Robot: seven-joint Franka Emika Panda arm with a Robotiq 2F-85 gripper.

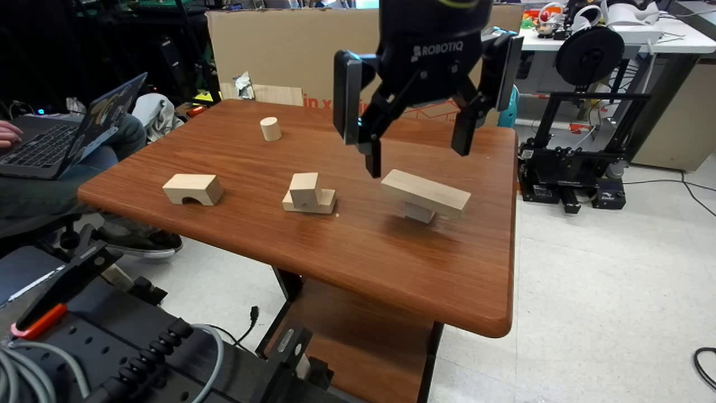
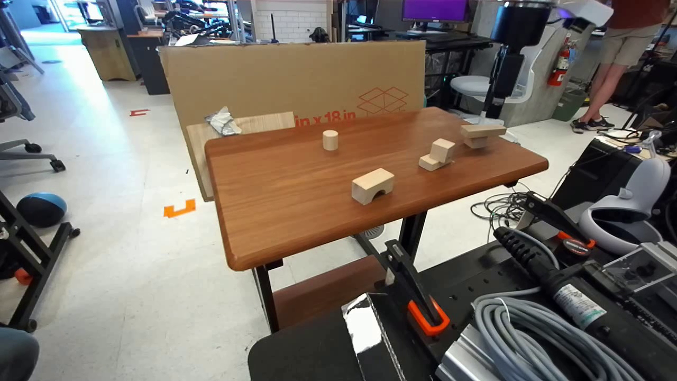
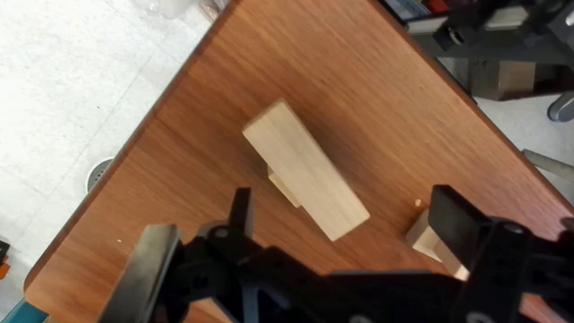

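Observation:
My gripper (image 1: 414, 160) hangs open above the table's right part in exterior view 1, its fingers apart with nothing between them. A long wooden plank (image 1: 425, 192) rests crosswise on a smaller block (image 1: 419, 212). In the wrist view the plank (image 3: 306, 169) lies ahead of the fingers, and only an edge of the supporting block (image 3: 284, 186) shows beside it. To the left in exterior view 1, a wooden cube (image 1: 306, 189) sits on a flat block (image 1: 326, 202). My right-hand finger partly hides that pair in the wrist view.
An arch block (image 1: 193, 188) lies near the table's left edge, and a wooden cylinder (image 1: 270, 129) stands farther back. A cardboard sheet (image 1: 282, 50) rises behind the table (image 1: 376, 252). The table's front right is bare.

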